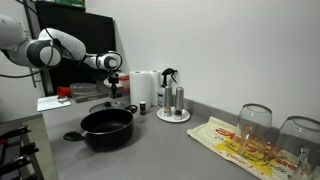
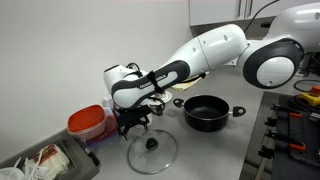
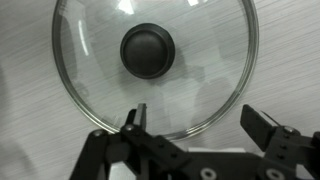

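A round glass lid [image 2: 170,160] with a black knob [image 2: 151,144] lies flat on the grey table. From the wrist view, I look down on the lid [image 3: 200,95], its knob [image 3: 147,50] at upper centre. My gripper is open above the lid's near rim, nothing between its fingers, and the knob is outside the gap. A black two-handled pot [image 1: 107,128] stands uncovered beside the lid; only a glimpse of the lid [image 1: 108,106] shows behind it in exterior view 1.
A red-lidded container [image 2: 87,122] and a metal rack [image 2: 40,165] stand past the lid. Bottles [image 1: 179,98] sit on a white plate. Glass jars [image 1: 253,122] and a yellow cloth [image 1: 222,140] occupy the right end. The table's middle is bare.
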